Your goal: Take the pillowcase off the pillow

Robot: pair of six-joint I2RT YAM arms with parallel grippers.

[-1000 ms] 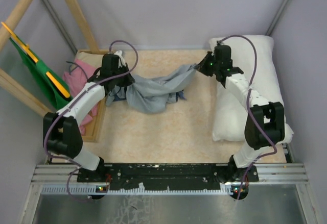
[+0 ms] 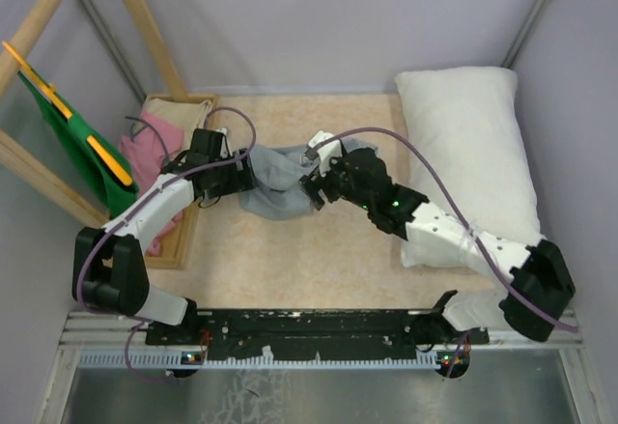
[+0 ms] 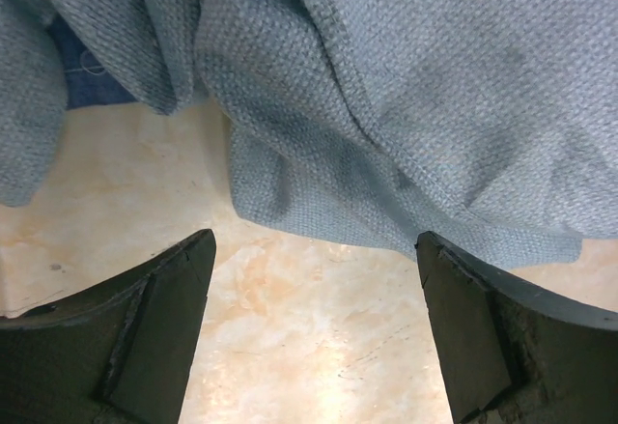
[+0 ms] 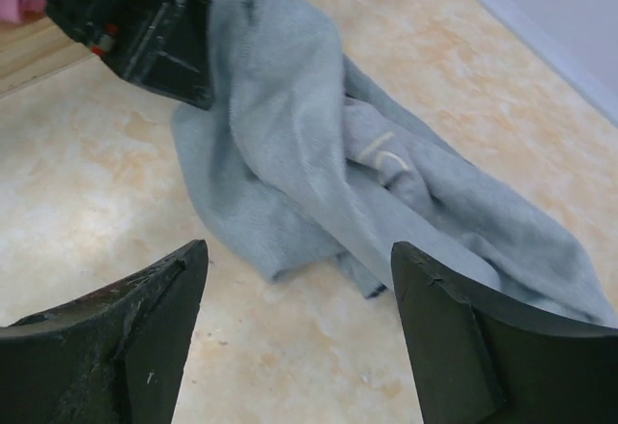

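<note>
The blue-grey pillowcase [image 2: 280, 178] lies crumpled on the table, apart from the bare white pillow [image 2: 468, 154] at the right. My left gripper [image 2: 249, 169] is at the cloth's left end. In the left wrist view the left gripper stands open, with folds of pillowcase [image 3: 367, 105] beyond its fingertips. Over the cloth's right part is my right gripper [image 2: 314, 187]. In the right wrist view, the fingers of the right gripper are apart with nothing held between them, and the pillowcase [image 4: 290, 134] spreads beyond.
At the left, a wooden tray [image 2: 177, 250] holds pink cloth [image 2: 145, 158] beside the left arm. Wooden bars and a green-and-yellow object [image 2: 82, 134] stand over that side. The front middle of the table [image 2: 290, 274] is clear.
The right gripper has let go of the cloth's right end and moved left and towards the front. The cloth, stretched before, now lies slack. The left gripper has shifted slightly towards the front.
</note>
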